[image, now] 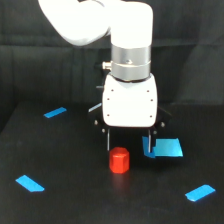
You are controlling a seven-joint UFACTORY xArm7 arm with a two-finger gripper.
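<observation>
A small red cylinder-like object [119, 160] stands on the dark table, a little right of the picture's middle. Just above it in the picture is my gripper [129, 145], under the white hand. Its dark fingers blend into the background, but they appear wide apart, one left and one right, with the right one crossing in front of a blue patch. The red object shows unobstructed below the hand and does not look gripped. How far the fingertips are above the table is hard to tell.
A blue square [166, 147] lies to the right, behind the right finger. Blue strips mark the table at back left [55, 112], front left [30, 184] and front right [200, 192]. Otherwise the dark surface looks clear.
</observation>
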